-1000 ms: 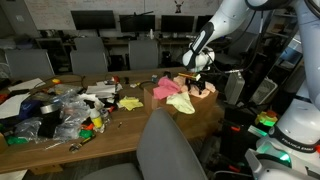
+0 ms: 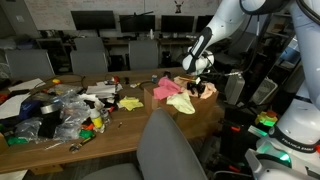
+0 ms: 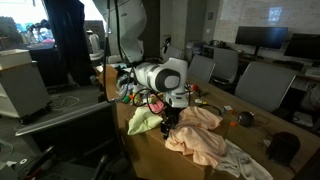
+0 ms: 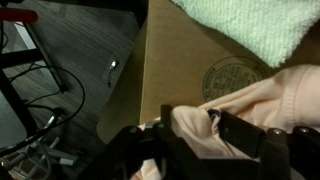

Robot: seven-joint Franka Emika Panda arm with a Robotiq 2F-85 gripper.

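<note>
My gripper is down at a peach cloth (image 4: pixel 295 95). In the wrist view, a fold of that cloth bulges up between the dark fingers, and whether they are clamped on it is unclear. Exterior view 2 shows the gripper (image 3: pixel 172 112) over the near-left part of the crumpled peach cloth (image 3: pixel 195 142). Beside it on the table lies a pale yellow-green cloth (image 3: pixel 145 120), which fills the top right of the wrist view as a light towel (image 4: pixel 245 22).
A white cloth (image 3: pixel 240 162) spreads past the peach one, with a dark cylindrical object (image 3: pixel 283 148) near it. A pink cloth (image 2: pixel 165 89) lies to the left in exterior view 1. Clutter and plastic bags (image 2: pixel 65 120) cover the table's far left. An office chair (image 2: pixel 172 150) stands in front.
</note>
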